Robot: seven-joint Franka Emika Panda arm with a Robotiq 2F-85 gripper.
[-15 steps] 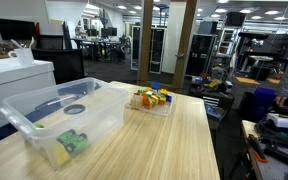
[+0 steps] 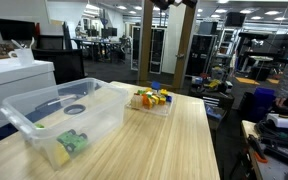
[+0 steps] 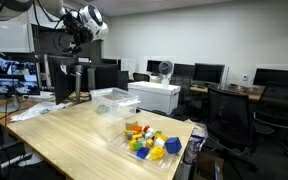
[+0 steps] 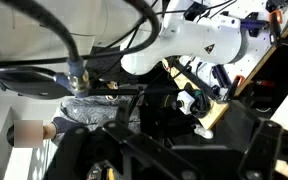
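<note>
Above the far end of the table, in exterior view 2, my gripper [image 3: 76, 46] hangs high at upper left, well clear of everything on the tabletop. Dark gripper parts fill the bottom of the wrist view, but how the fingers stand cannot be made out. Several colourful blocks [image 2: 152, 97] are heaped in a shallow clear tray on the table. A large translucent bin [image 2: 96, 132] stands at the left in exterior view 1, with blurred green and yellow shapes showing through its wall.
The wooden table [image 2: 174, 145] is bare in front of the tray and to the right of the bin. A white cabinet [image 3: 156, 97] stands behind the table. Office chairs [image 3: 230, 117] and desks with monitors are beyond it.
Dark parts of the arm have come into the top of exterior view 1, where none showed before. The blocks, tray and bin have stayed put.
</note>
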